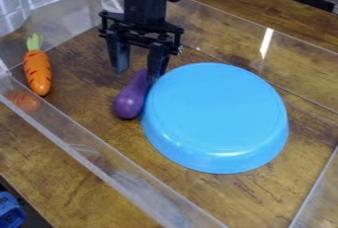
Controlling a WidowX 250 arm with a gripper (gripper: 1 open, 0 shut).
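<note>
The black gripper (137, 44) hangs at the top centre, its two fingers pointing down and spread apart, with nothing visible between them. Just below it lies a purple eggplant (129, 101), touching or very near the left rim of a large blue round object (214, 114), like an upturned plate or lid. An orange carrot (39, 68) with a pale green top lies at the left.
Clear walls surround the wooden surface (119, 163). The carrot's reddish reflection shows in the clear wall at the left, and a blue item (8, 210) is outside at the lower left. Wood is bare at the upper right and lower middle.
</note>
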